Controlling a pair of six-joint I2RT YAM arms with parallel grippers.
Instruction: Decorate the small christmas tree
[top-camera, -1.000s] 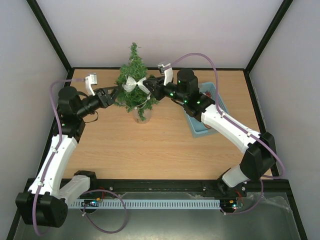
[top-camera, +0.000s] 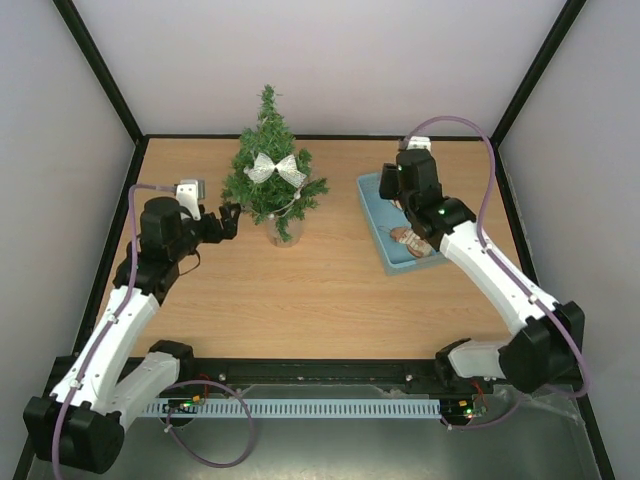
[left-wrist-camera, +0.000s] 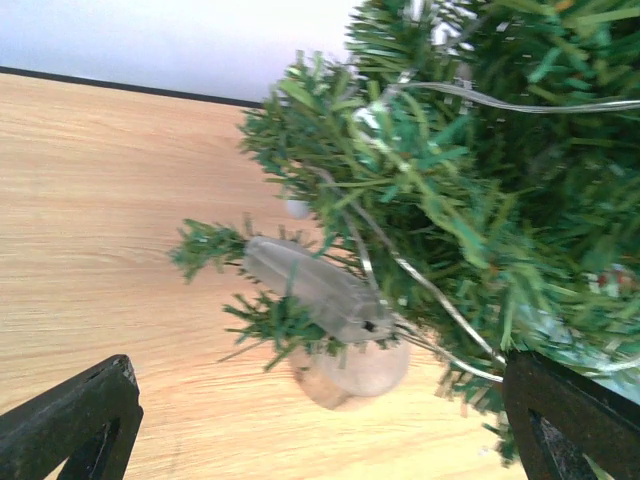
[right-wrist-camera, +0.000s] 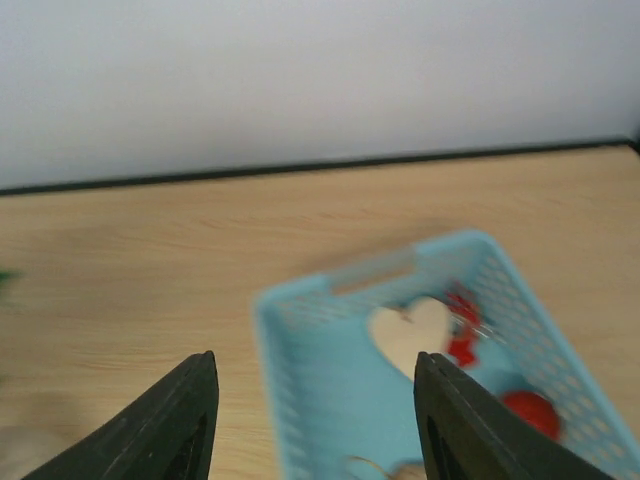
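Observation:
The small green tree (top-camera: 262, 190) stands upright in a clear pot (top-camera: 284, 232), left of the table's middle. A white bow (top-camera: 277, 169) sits on its front, and a silvery string (left-wrist-camera: 440, 295) winds round its branches. My left gripper (top-camera: 234, 217) is beside the tree's left side, open, with a branch reaching across between its fingers in the left wrist view. Above the blue basket (top-camera: 398, 266) hangs my right gripper, its fingers apart and nothing between them. The basket holds a wooden heart (right-wrist-camera: 411, 334), a red ornament (right-wrist-camera: 463, 330) and a red ball (right-wrist-camera: 533, 412).
A brown and white piece (top-camera: 411, 241) lies in the basket's near part. The front and middle of the table (top-camera: 300, 310) are bare. The back wall (top-camera: 330, 70) rises close behind the tree and basket.
My right gripper has let go by the bow, backed off the tree and swung right to above the basket. The left gripper has drawn slightly down and its wrist has turned.

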